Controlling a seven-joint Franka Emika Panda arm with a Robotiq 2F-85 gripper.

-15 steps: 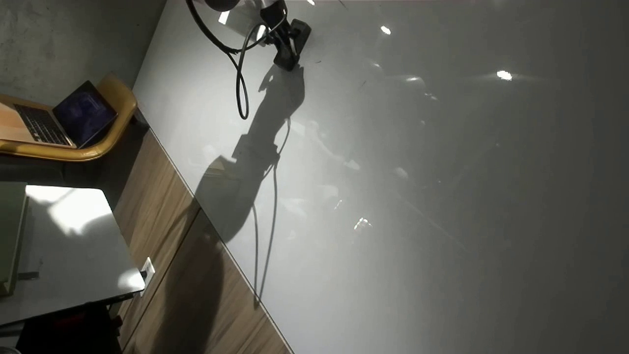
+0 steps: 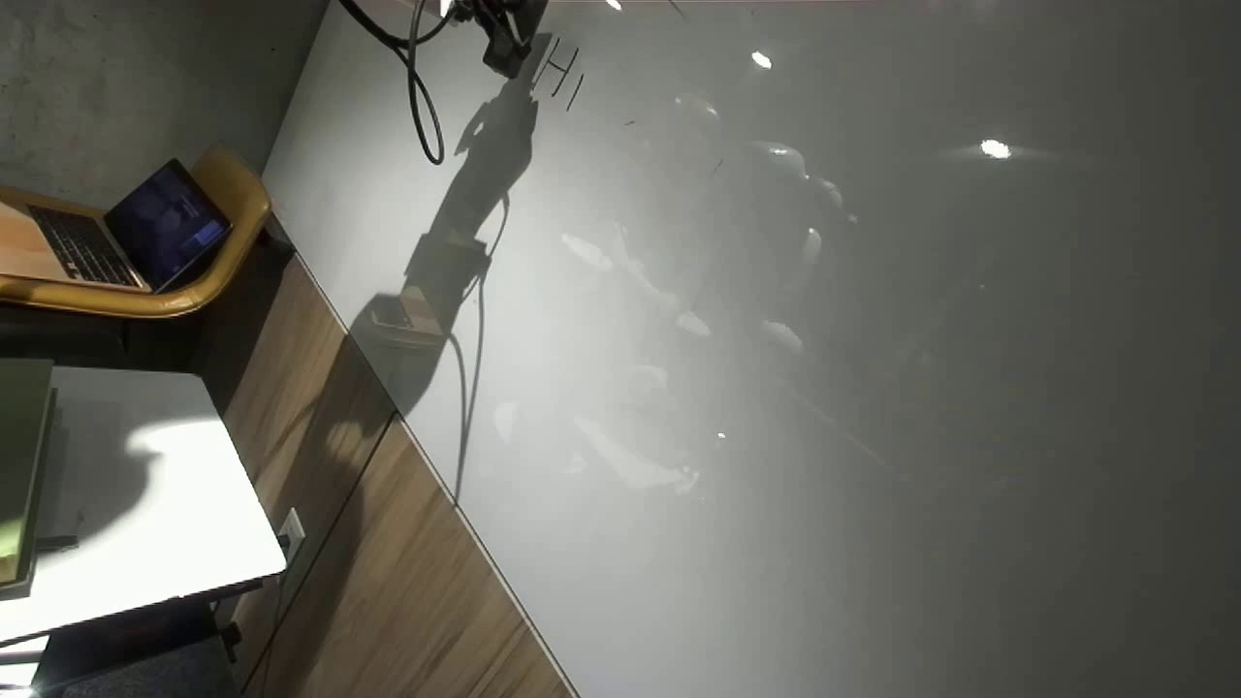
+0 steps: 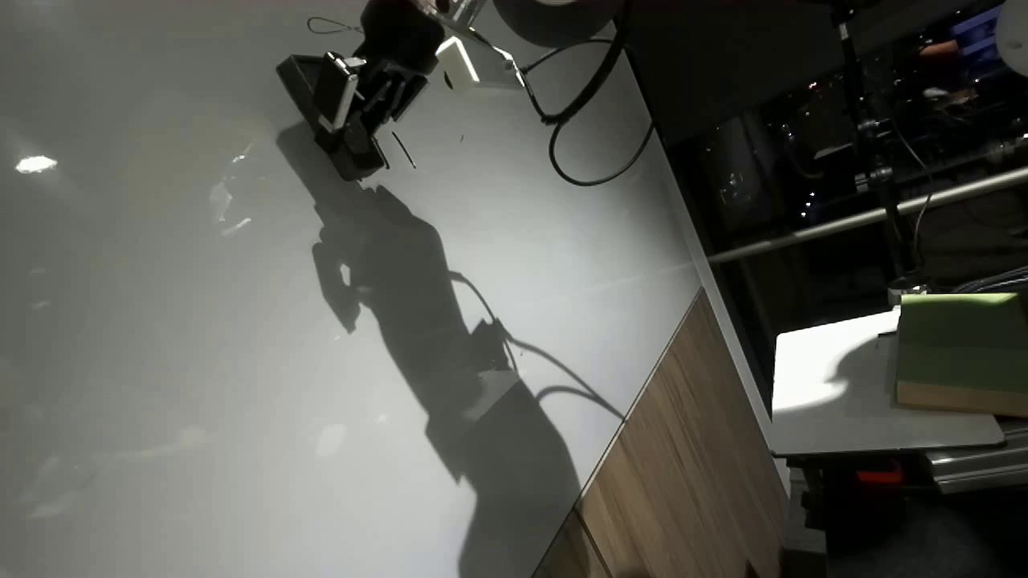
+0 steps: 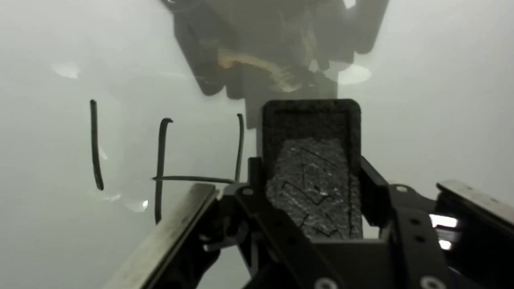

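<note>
My gripper is shut on a dark, block-shaped eraser (image 4: 313, 125), with a finger along each long side. A worn grey patch covers much of its visible face. Left of it in the wrist view, a black handwritten H (image 4: 192, 178) and a single stroke (image 4: 96, 144) mark the whiteboard (image 4: 433, 120). Exterior view 1 has the same H (image 2: 563, 68) and stroke (image 2: 575, 92) just right of the gripper, at the top. In exterior view 2 the eraser (image 3: 300, 85) is close to the board; whether it touches is unclear.
A looped cable (image 2: 415, 105) hangs from the arm, which casts a long shadow down the board. Wood panelling (image 2: 442, 582) borders the board's lower edge. Off to the side are a white table (image 2: 209, 500) and a laptop (image 2: 169, 227) on a chair. Most of the board is bare.
In exterior view 1 my arm and gripper have moved up and left, partly out of the picture. Their shadow has shifted left, and the H and stroke now show.
</note>
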